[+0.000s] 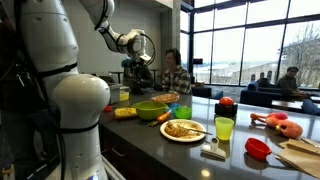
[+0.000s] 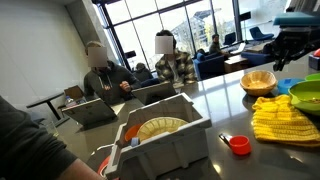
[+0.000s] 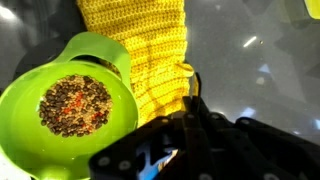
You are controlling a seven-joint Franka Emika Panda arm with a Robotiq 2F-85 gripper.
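In exterior view 1 my gripper (image 1: 142,60) hangs high above the far left part of the table, well clear of the things on it. In the wrist view its black fingers (image 3: 191,104) point toward a yellow knitted cloth (image 3: 135,38) and bare grey tabletop. Whether they hold anything cannot be made out. A green bowl (image 3: 118,145) with a bed of dark and red bits inside lies left of the gripper. The yellow cloth (image 2: 280,122) is spread flat beside that green bowl (image 2: 307,97) in exterior view 2.
A plate of food (image 1: 183,131), a yellow-green cup (image 1: 224,128) and a red bowl (image 1: 258,149) stand nearer. Beyond the cloth is a woven basket (image 2: 258,81). A grey bin (image 2: 196,143) stands left of a small red cup (image 2: 240,145). People sit behind the table.
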